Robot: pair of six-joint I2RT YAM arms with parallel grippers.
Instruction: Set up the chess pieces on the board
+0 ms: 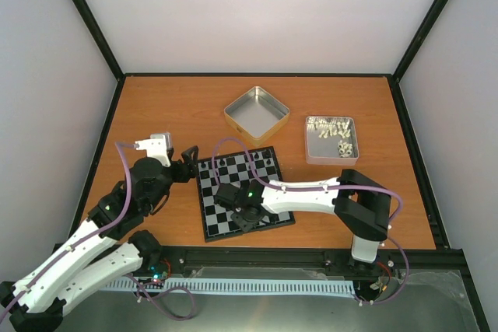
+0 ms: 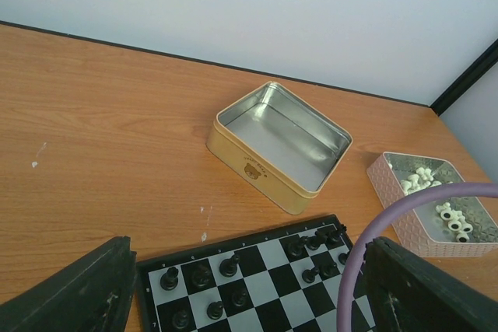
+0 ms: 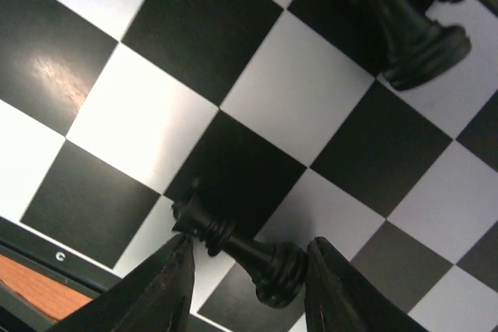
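The chessboard (image 1: 212, 211) holds upright black pieces toward its back, seen in the left wrist view, among them a pawn (image 2: 170, 279). In the right wrist view a black piece (image 3: 249, 250) lies on its side near the board's edge, between the fingertips of my right gripper, which is low over it; whether they grip it is unclear. Another dark piece (image 3: 420, 56) is at the upper right. My left gripper hangs open and empty left of the board, above the table.
A pink box (image 1: 319, 153) of white pieces stands at the back right. An empty yellow tin (image 1: 253, 114) is behind the board. The table (image 1: 156, 103) is clear at the back left. The right arm covers the board's front right.
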